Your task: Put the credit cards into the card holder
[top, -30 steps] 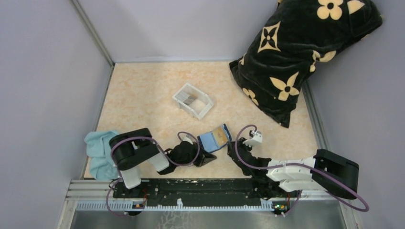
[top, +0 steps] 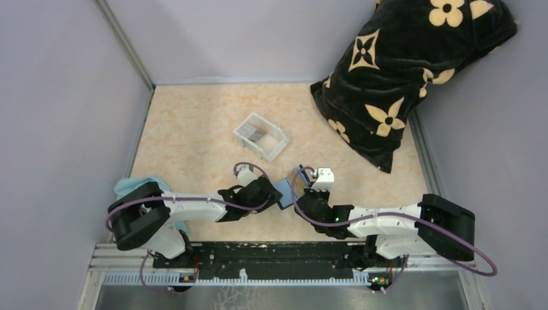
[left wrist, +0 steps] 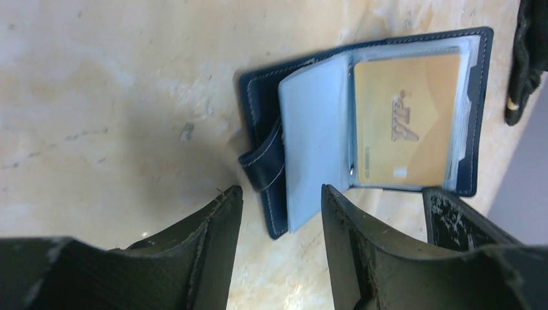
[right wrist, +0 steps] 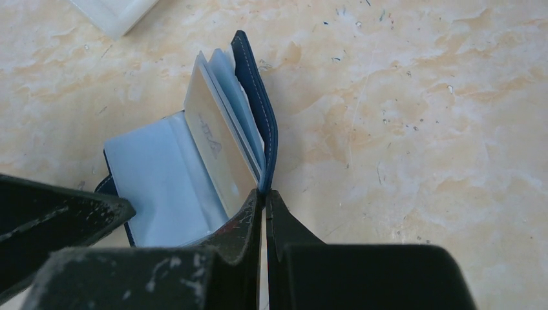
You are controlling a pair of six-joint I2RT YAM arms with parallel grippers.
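Observation:
The navy card holder (left wrist: 316,135) lies spread open on the table between the two arms. Its light-blue inner sleeve (right wrist: 155,181) is on the left. The right-hand cover (right wrist: 258,116) stands raised at a steep angle, with a tan card (right wrist: 210,132) in its pocket. My right gripper is shut on the lower edge of that cover. At the holder's left end, my left gripper is open, its fingers spread near the dark strap and sleeve edge. Grey cards (top: 251,131) lie in a white box (top: 278,147) behind the holder.
A light-blue cloth (top: 139,184) rests at the left under the left arm. A large black patterned cushion (top: 388,84) covers the back right corner. Bare table (top: 194,123) shows left of the white box.
The holder's right cover has risen from nearly flat to steep, as my right gripper moved left with it. My left gripper has come up to the holder's left side.

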